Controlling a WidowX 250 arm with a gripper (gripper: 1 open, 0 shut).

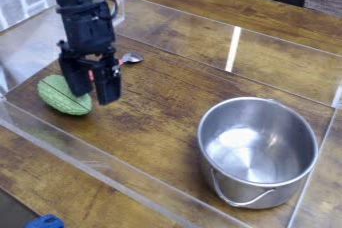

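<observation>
The black robot gripper [94, 84] hangs at the left of the camera view, fingers open, just above and beside a green ridged vegetable-like object [59, 96] lying on the wooden table. Its fingers partly cover that object's right end. A small metal item [131, 58] shows behind the gripper to the right; the red object behind the gripper is mostly hidden.
A steel pot [257, 150] with a wire handle stands at the right. Clear low panels border the work area. The middle of the wooden table [174, 112] is bare. A blue object [44, 221] sits at the bottom left corner.
</observation>
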